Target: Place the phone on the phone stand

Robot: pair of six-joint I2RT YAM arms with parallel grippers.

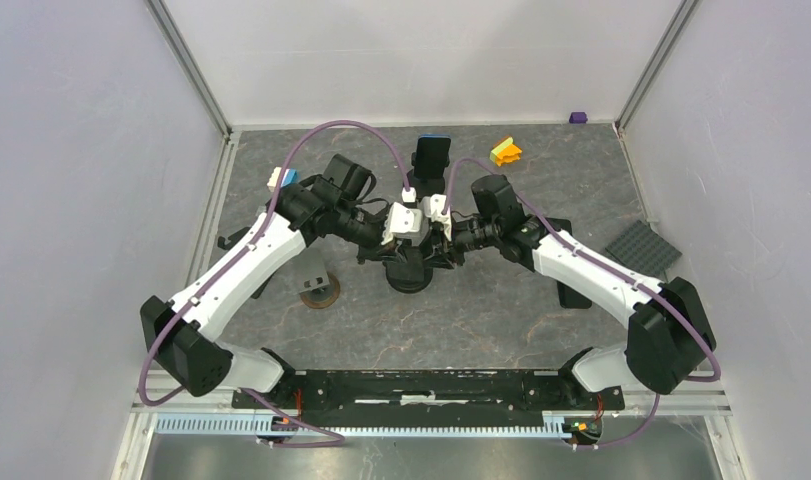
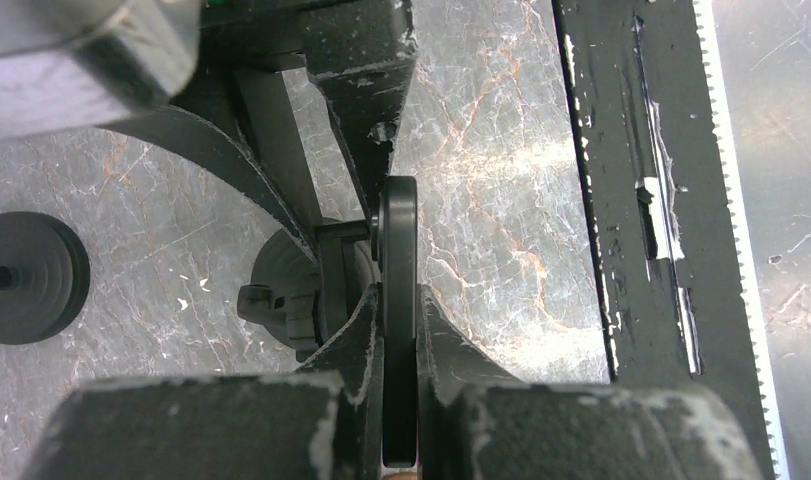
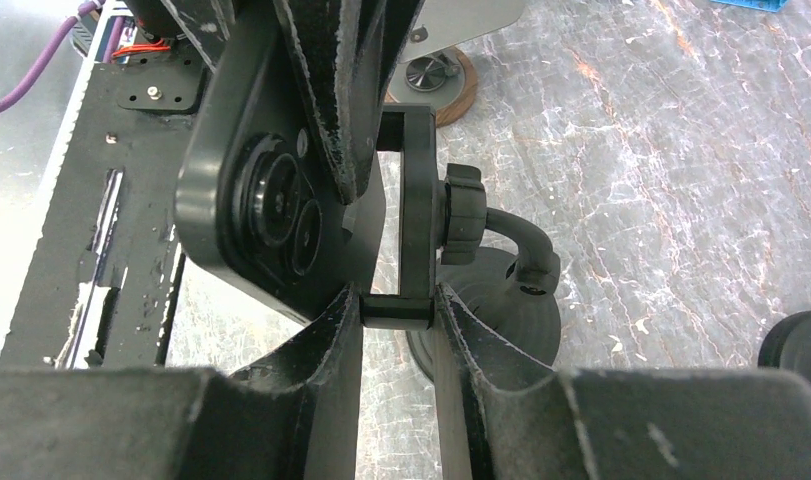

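Observation:
Both grippers meet over a black phone stand (image 1: pixel 408 277) at table centre, partly hidden in the top view. My left gripper is shut on the black phone (image 2: pixel 399 380), seen edge-on, upright beside the stand's bracket. In the right wrist view the phone (image 3: pixel 236 215) shows its camera lenses left of the stand's narrow bracket (image 3: pixel 418 210). My right gripper has its fingertips at either side of the bracket's bottom crossbar, apparently touching it; the stand's round base (image 3: pixel 511 320) lies below.
Another black stand (image 1: pixel 430 160) stands behind. A grey stand (image 1: pixel 316 280) is at left, a black slab (image 1: pixel 571 290) and dark mat (image 1: pixel 642 249) at right, coloured objects at the back. The table front is clear.

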